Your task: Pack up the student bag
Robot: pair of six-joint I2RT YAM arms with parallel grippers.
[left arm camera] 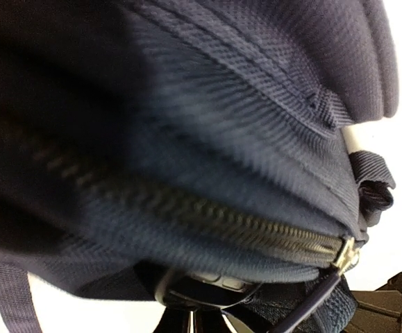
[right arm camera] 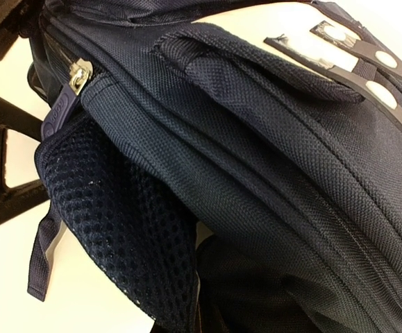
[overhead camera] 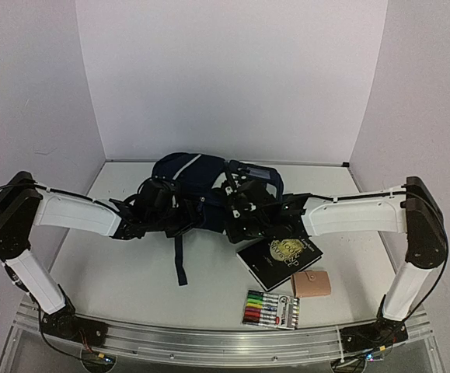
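Note:
A dark navy bag [overhead camera: 196, 169] lies at the back middle of the table, partly behind both arms. My left gripper is at its front, left of centre; its fingertips stand close together, and nothing shows between them. A closed zipper line [left arm camera: 242, 225] crosses the bag above these tips, and its long pull [left arm camera: 308, 305] hangs to their right. At the bag's front right, my right gripper [overhead camera: 238, 231] is beside a padded mesh strap [right arm camera: 110, 201]; its tips are mostly cut off, so its grip is unclear. The same zipper pull [right arm camera: 63, 107] hangs above the strap.
A black book [overhead camera: 275, 268] lies right of centre, just in front of the right arm. Near it are a pink wallet [overhead camera: 312, 284] and a pack of coloured markers [overhead camera: 271, 309]. A loose bag strap [overhead camera: 179, 260] trails forward. The front left of the table is clear.

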